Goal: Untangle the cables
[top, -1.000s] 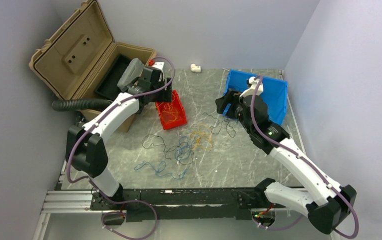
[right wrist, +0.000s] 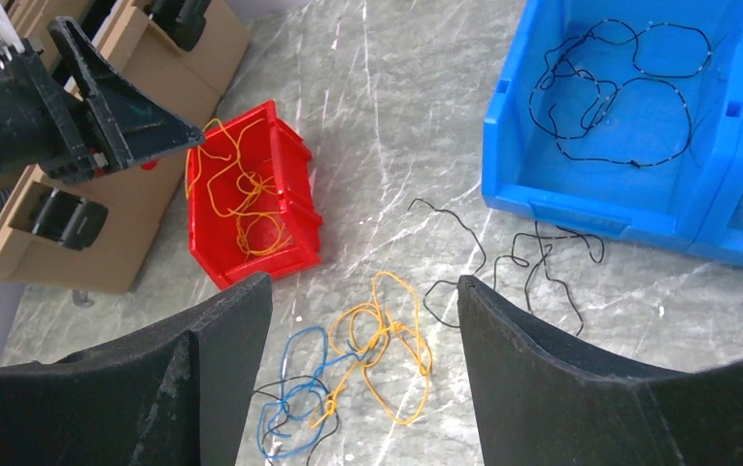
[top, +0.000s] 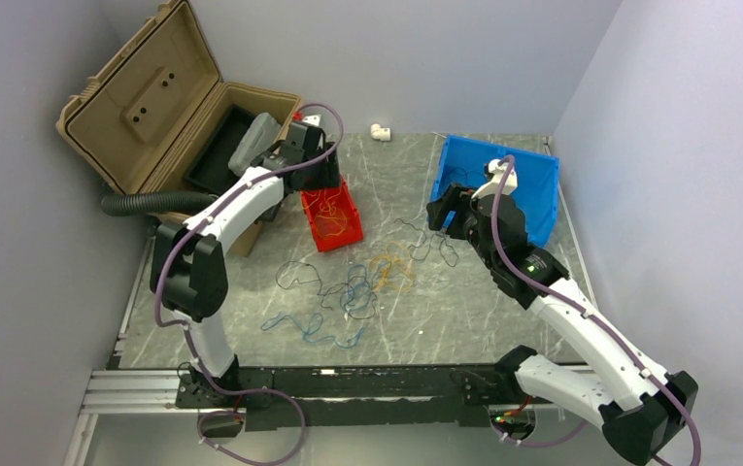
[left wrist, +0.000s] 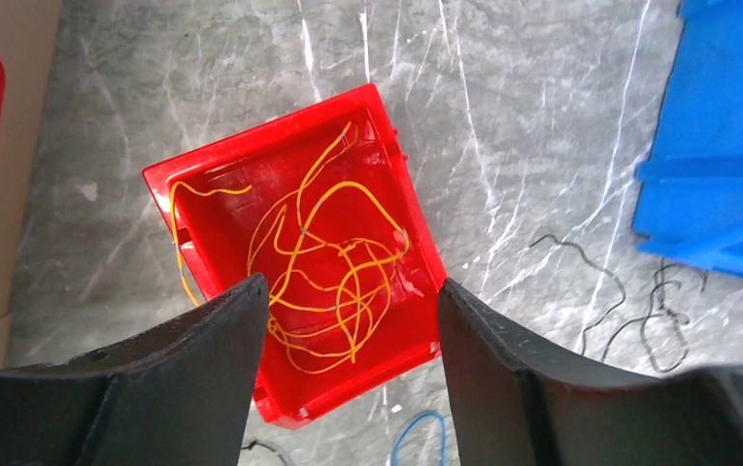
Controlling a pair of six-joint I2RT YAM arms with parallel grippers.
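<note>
Orange-yellow cables (left wrist: 338,248) lie loosely coiled inside the red bin (left wrist: 416,212), and one strand hangs over the bin's left rim. My left gripper is above this bin with its fingers spread and nothing between them. On the table, a yellow cable (right wrist: 377,340) touches a tangle of blue cable (right wrist: 289,413) and black cable (right wrist: 336,427). Another blue cable (top: 311,328) lies nearer the front. A separate black cable (right wrist: 547,257) rests in front of the blue bin (right wrist: 591,209). My right gripper hangs open and empty over the table, beside the blue bin.
One black cable (right wrist: 683,116) lies inside the blue bin. An open tan case (top: 251,97) stands at the back left, close to the left arm. A white pipe fitting (top: 380,133) sits by the back wall. The table's front right is bare.
The left arm has shifted slightly to the right above the red bin, its elbow swinging inward. The right arm moved slightly right. The cables lie unchanged.
</note>
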